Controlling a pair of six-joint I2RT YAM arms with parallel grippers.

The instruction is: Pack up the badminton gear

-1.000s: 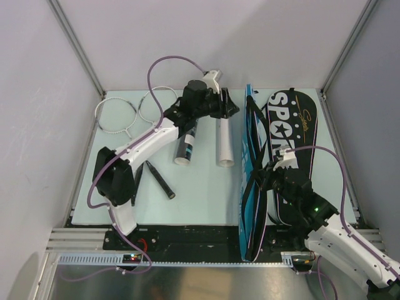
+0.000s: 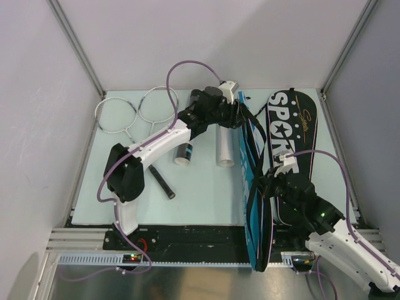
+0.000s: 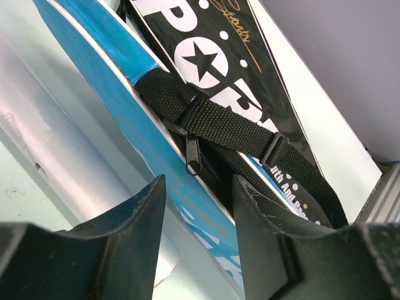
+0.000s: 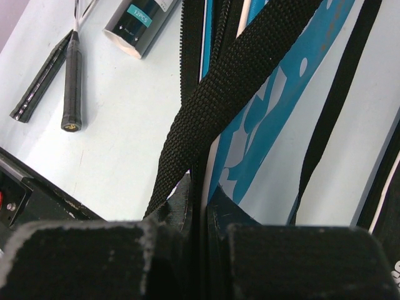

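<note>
A long blue-and-black racket bag (image 2: 252, 209) stands on its edge right of the table's middle, its lower end jutting past the front edge. My right gripper is shut on the bag's pale-piped edge, partway along it. Near the bag's far end, my left gripper stands open, its fingers on either side of the bag's upper edge. A dark zip pull (image 3: 193, 156) lies just ahead of those fingers, in front of a black strap (image 3: 219, 125). Two rackets (image 2: 115, 114) lie at the far left. Shuttlecock tubes (image 2: 225, 147) lie left of the bag.
A second, black bag (image 2: 304, 134) lies flat on the right, close to the standing one. Two dark racket handles (image 4: 73, 94) rest on the white table left of the bag. The table's front middle is clear.
My left gripper has moved right and slightly toward the front, to the bag's upper edge. The bag's near end has swung right and forward; the right gripper has hardly moved.
</note>
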